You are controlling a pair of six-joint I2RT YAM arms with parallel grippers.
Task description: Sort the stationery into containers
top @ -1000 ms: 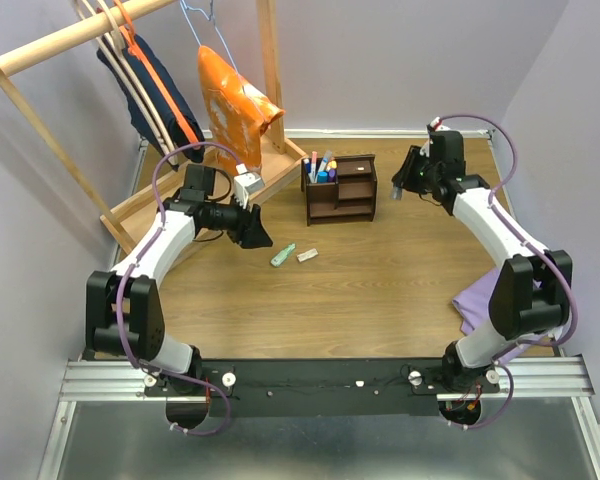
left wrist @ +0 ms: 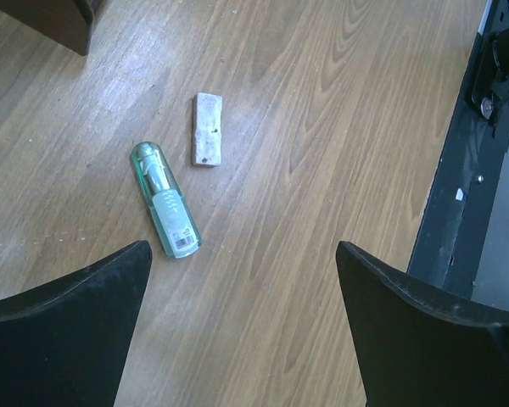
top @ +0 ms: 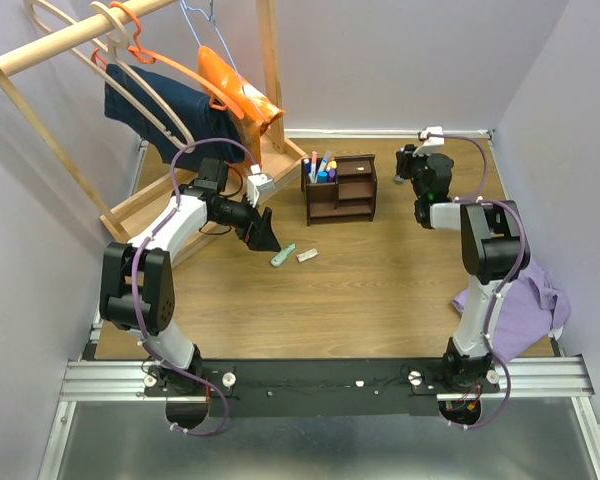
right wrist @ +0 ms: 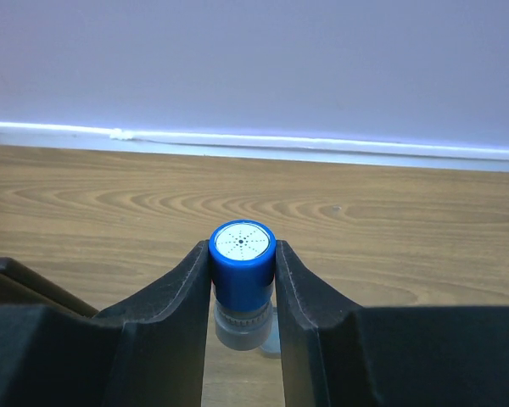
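Note:
A dark wooden organizer [top: 341, 205] holds upright pens and markers in its left compartment. My right gripper is shut on a blue-capped cylindrical item [right wrist: 242, 264], right of the organizer in the top view. My left gripper [top: 262, 235] is open and empty above the table, near a green transparent stationery item [left wrist: 171, 219] and a small white block [left wrist: 207, 130], which lie in front of the organizer.
A wooden rack [top: 15, 57] with hangers, dark blue cloth and orange garment stands at left. A purple cloth [top: 510, 310] lies at front right. The table's centre front is clear.
The right arm has straightened and moved farther toward the back. The left arm has moved slightly right toward the green item, and the hanging dark cloth has swung.

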